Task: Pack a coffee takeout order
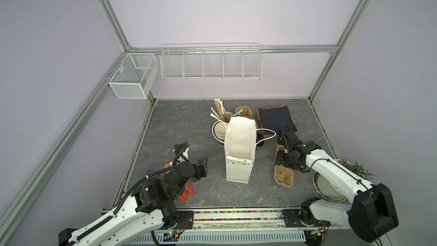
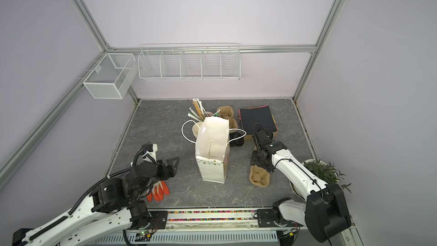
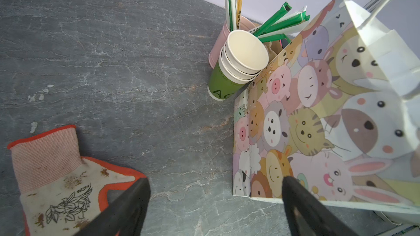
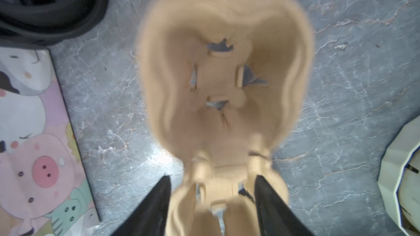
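Note:
An open white paper bag [image 1: 239, 168] with an animal print stands upright at the table's middle. Right of it lies a two-cup cardboard carrier [image 4: 218, 74]. My right gripper is over the carrier's middle, fingers apart around it; I cannot tell whether it grips. My left gripper is open at the bag's left, with nothing between its fingers. Behind the bag are stacked paper cups [image 3: 231, 76] and a pink cup [image 3: 215, 48] of wrapped straws.
A dark flat stack [image 1: 275, 117] lies at the back right, another carrier [image 2: 225, 111] behind the bag. Gloves [image 3: 50, 192] lie at front left, a plant pot [image 1: 327, 186] at front right. Wire baskets [image 1: 211, 63] hang on the walls. The back left of the table is clear.

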